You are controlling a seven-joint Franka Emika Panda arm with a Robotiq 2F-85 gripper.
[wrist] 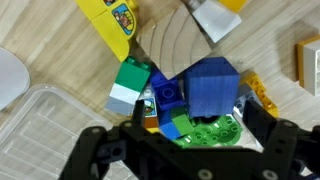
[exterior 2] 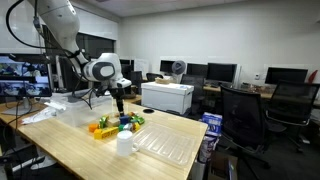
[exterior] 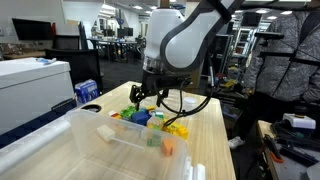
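Note:
My gripper is open, its dark fingers spread on both sides of a pile of toy blocks in the wrist view, nothing held between them. A dark blue block point(wrist: 212, 88) lies near the right finger, with a smaller blue brick point(wrist: 168, 92) to its left. Beside these are a green brick point(wrist: 132, 74), an angular wooden block point(wrist: 172, 42) and a yellow piece point(wrist: 112, 24) with a printed face. In exterior view 2 the gripper point(exterior 2: 119, 98) hangs just above the colourful pile.
A clear plastic bin point(exterior: 130, 145) stands beside the pile. A white mug point(exterior 2: 125, 143) and a shallow clear plastic tray point(exterior 2: 170, 143) occupy the table point(exterior 2: 100, 158). Bare tabletop shows at the front.

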